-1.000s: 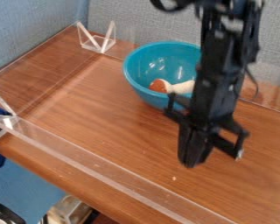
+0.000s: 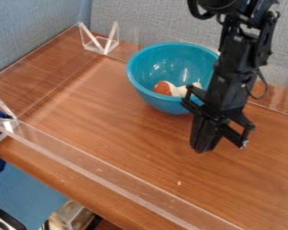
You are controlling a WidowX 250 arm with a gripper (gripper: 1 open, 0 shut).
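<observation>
A turquoise bowl (image 2: pixel 153 63) stands at the back centre of the wooden table, holding a small orange and white item (image 2: pixel 166 88), partly hidden. My black gripper (image 2: pixel 202 144) hangs just right of and in front of the bowl, pointing down, shut, with nothing visible between its fingers. The arm covers the bowl's right side.
The wooden table (image 2: pixel 134 171) is clear at the left and front. Clear acrylic brackets (image 2: pixel 98 43) stand at the left edge and back corner. Grey padded walls border the back and left; clear rails run along the edges.
My gripper has moved back and slightly to the right, now covering less of the bowl's right side. The bowl has not visibly moved.
</observation>
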